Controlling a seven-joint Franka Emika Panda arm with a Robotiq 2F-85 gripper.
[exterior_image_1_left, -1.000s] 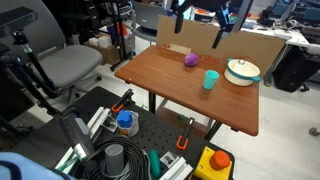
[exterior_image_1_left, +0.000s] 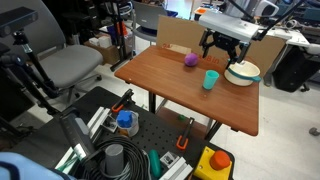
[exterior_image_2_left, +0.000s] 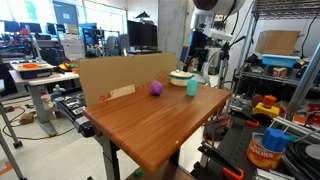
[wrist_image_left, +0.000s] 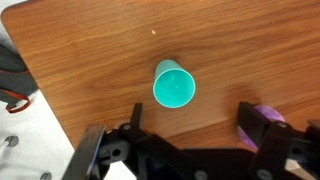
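A teal cup (exterior_image_1_left: 210, 79) stands upright on the wooden table (exterior_image_1_left: 160, 72). From above, the wrist view shows into the open top of this cup (wrist_image_left: 174, 87). My gripper (exterior_image_1_left: 222, 54) hangs in the air over the back right part of the table, its fingers spread wide and nothing between them. In the wrist view the cup appears just ahead of the gap of the gripper, below it and apart from it. A purple object (exterior_image_1_left: 191, 60) rests farther left on the table; in the wrist view the right finger partly covers this purple object (wrist_image_left: 262, 117).
A white pot (exterior_image_1_left: 242, 72) with a teal rim sits at the table's back right, close to the cup. Cardboard panels (exterior_image_2_left: 120, 78) stand along one side. The table's left half is bare. A dark cart (exterior_image_1_left: 150, 135) with tools is at the front.
Over the last second my gripper has moved to the right and come lower over the table. The fingers have stayed apart, and the cup, purple object and pot have not moved.
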